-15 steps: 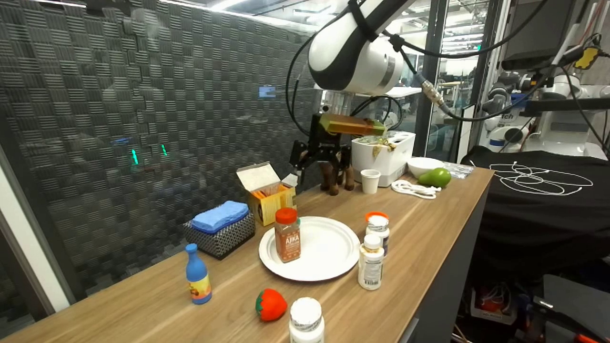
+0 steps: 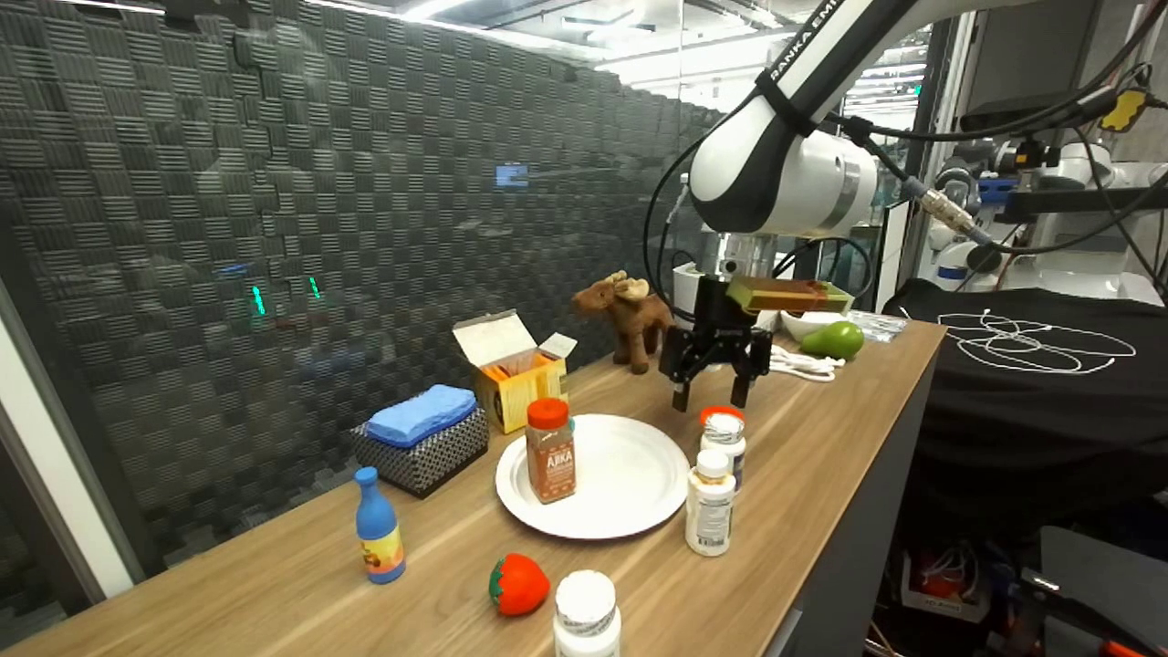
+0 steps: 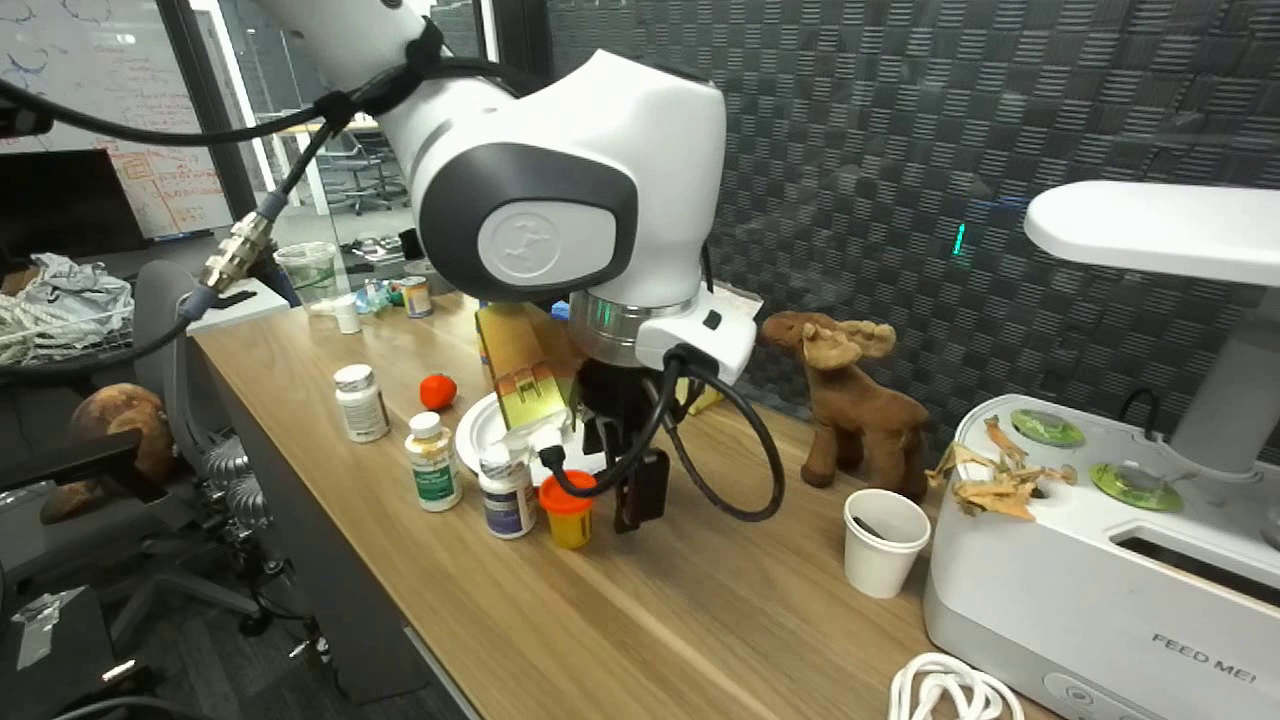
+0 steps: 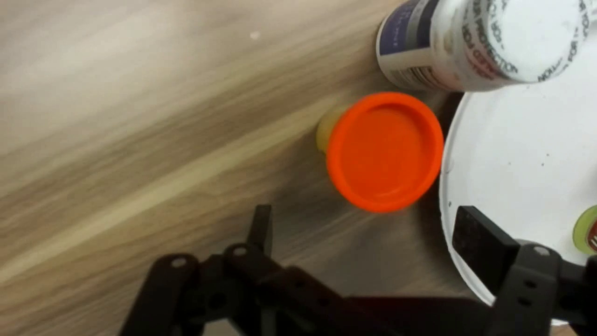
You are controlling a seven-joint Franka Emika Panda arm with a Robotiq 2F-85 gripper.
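My gripper is open and empty, its two black fingers pointing down over the table. Between and just ahead of the fingertips in the wrist view stands a small yellow tub with an orange lid (image 4: 386,154). In exterior view 2 that tub (image 3: 567,514) is upright on the wood, close beside the gripper's dark fingers (image 3: 642,490). From exterior view 1 the gripper (image 2: 712,400) hangs above the tub, whose orange lid (image 2: 720,414) is mostly hidden behind a white bottle (image 2: 724,438).
A white plate (image 2: 641,515) carrying a spice jar (image 2: 550,454) adjoins the tub. White bottles, a strawberry (image 2: 517,584) and a blue bottle (image 2: 379,527) stand nearer exterior view 1. A toy moose (image 3: 858,408) and paper cup (image 3: 885,546) are behind. Bare wood lies between tub and cup.
In exterior view 1 the arm has moved right and down, from in front of the toy moose to above the orange-lidded tub. The tabletop objects have stayed in place.
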